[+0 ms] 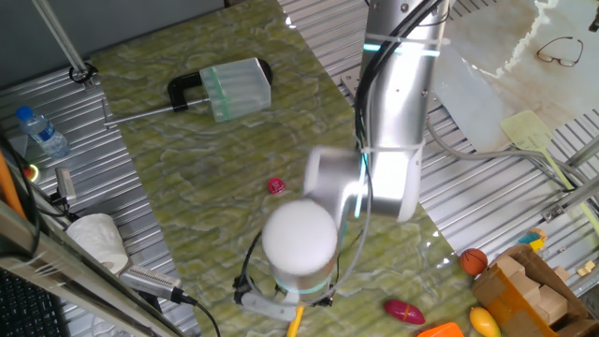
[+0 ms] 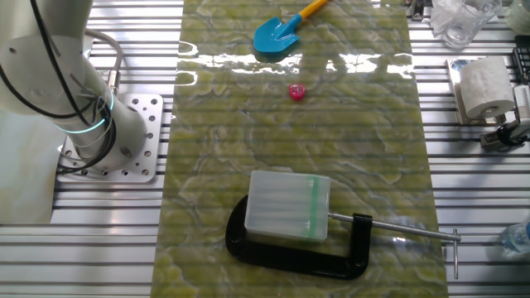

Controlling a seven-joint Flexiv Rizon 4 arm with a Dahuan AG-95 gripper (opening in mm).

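Observation:
A toy shovel with a blue blade (image 2: 276, 38) and a yellow handle (image 2: 312, 8) lies on the green marbled table (image 2: 356, 124). In exterior view 1 only part of its yellow handle (image 1: 296, 321) shows, below the rounded white wrist (image 1: 299, 237). My gripper's fingers are hidden under that wrist, and exterior view 2 does not include them, so their state cannot be made out. A small pink-red object (image 2: 296, 91) rests near the shovel. Farther off, a translucent box with a green band (image 2: 286, 204) lies against a black C-clamp (image 2: 306, 261).
Along one side in exterior view 1 are a purple-red oval toy (image 1: 404, 311), an orange item (image 1: 442, 330), a yellow fruit (image 1: 484, 322), a small basketball (image 1: 474, 261) and a cardboard box (image 1: 524, 298). Open table lies between clamp and pink-red object.

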